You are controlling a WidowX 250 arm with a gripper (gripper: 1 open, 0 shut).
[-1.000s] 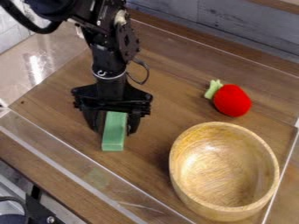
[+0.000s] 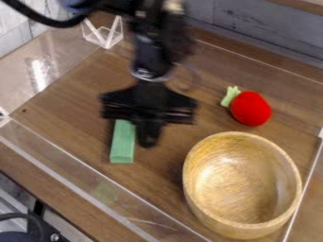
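Observation:
A green block [image 2: 123, 142] lies on the wooden table toward the front left. My gripper [image 2: 149, 127], dark and motion-blurred, hangs just above and to the right of the block's upper end; the blur hides its fingertips, and I see nothing held in it. A wooden bowl [image 2: 241, 184] stands at the front right. Behind it lies a red plush vegetable [image 2: 250, 109] with a pale green top.
A clear, angular plastic stand sits at the back left, behind the arm. A wall [image 2: 265, 28] runs along the back. A clear ledge edges the front left.
My gripper has lifted and shifted right from over the green block, which it partly covered before and which now shows more fully, still on the table.

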